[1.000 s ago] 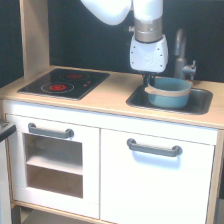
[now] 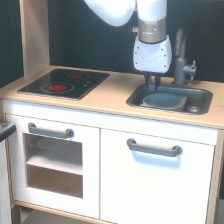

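Observation:
A blue-green pot [image 2: 165, 101] sits low in the dark sink basin [image 2: 203, 103], and mostly its upper part shows. My gripper [image 2: 152, 86] points down from above, with its dark fingers at the pot's back left rim. The fingers do not grip the rim.
A dark faucet [image 2: 181, 62] rises behind the sink, close to the right of my arm. On the left of the wooden counter [image 2: 110, 92] lies a black stove top [image 2: 64, 84] with red burner rings. The counter between stove and sink is clear. Below are white cabinet doors [image 2: 156, 180].
The pot has gone down from the level of the sink's rim into the basin. My gripper has opened and moved slightly to the right.

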